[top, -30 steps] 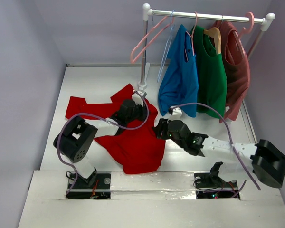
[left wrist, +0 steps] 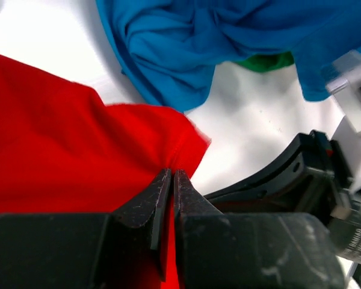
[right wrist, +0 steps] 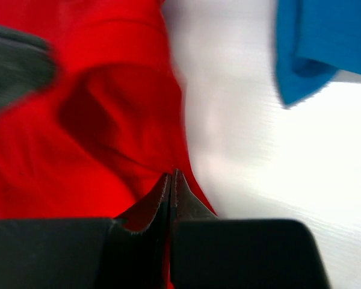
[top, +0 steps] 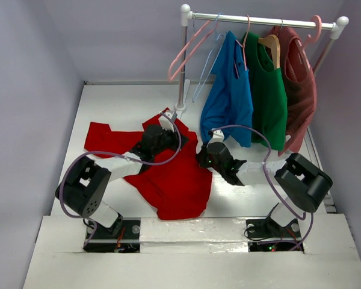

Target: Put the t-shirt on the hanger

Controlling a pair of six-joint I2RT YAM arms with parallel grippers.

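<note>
A red t shirt point(top: 174, 186) lies spread on the white table, bunched into folds along its right side. My left gripper point(top: 177, 141) is shut over the shirt's upper part; in the left wrist view its fingertips point(left wrist: 165, 180) meet on red cloth, and whether any is pinched cannot be told. My right gripper point(top: 201, 158) is shut at the shirt's right edge, its fingertips point(right wrist: 180, 186) together over a fold. Empty pink point(top: 174, 66) and light blue point(top: 204, 75) hangers hang from the rail at the left end.
The rail point(top: 277, 23) holds blue point(top: 225, 102), green point(top: 268, 102) and pink point(top: 298, 102) shirts on hangers at the back right, the blue one close to my right gripper. Bare table point(top: 96, 102) shows at the back left; walls enclose both sides.
My right arm has swung inward and its gripper now stands shut at the shirt's edge. My left gripper has shifted slightly left, with its arm coming a little toward the front.
</note>
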